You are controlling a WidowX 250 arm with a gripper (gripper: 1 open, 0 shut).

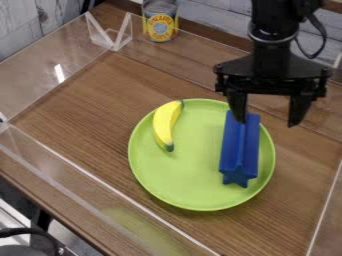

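Note:
A green plate (177,180) lies on the wooden table, holding a yellow banana (166,125) on its left and a long blue object (239,154) on its right. My black gripper (267,100) hangs over the far end of the blue object, its two fingers spread wide and pointing down, the left one over that end and the other off to its right. It is open.
A can with a yellow label (160,22) stands at the back left, near a clear bent plastic piece. Transparent walls edge the table at the left. The table (80,120) is bare to the left of the plate.

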